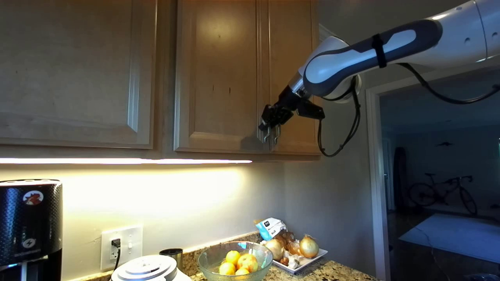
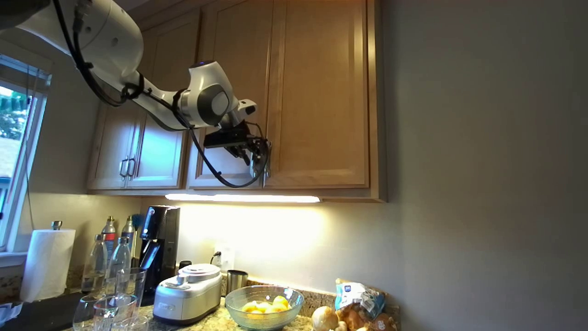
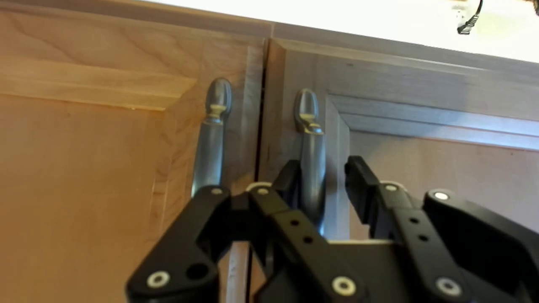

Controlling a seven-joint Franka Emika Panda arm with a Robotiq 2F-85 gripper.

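Two metal bar handles sit side by side on a pair of closed wooden cabinet doors. In the wrist view, one handle (image 3: 313,166) stands between the fingers of my black gripper, close to the left finger (image 3: 289,179) and with a gap to the right one. The fingers are part open. The other handle (image 3: 209,151) lies outside them, to the left. In exterior view 1 my gripper (image 1: 269,125) is at the lower inner corner of the left cabinet door (image 1: 225,70). The other cabinet door (image 1: 295,84) is beside it.
Below, on the counter, stand a glass bowl (image 1: 206,262) of fruit, a plate (image 1: 321,254) of onions and a white appliance (image 2: 187,295). Glasses and bottles (image 2: 118,259) crowd the counter's left. A lit strip (image 2: 242,198) runs under the cabinets. Open air surrounds the arm in front of the doors.
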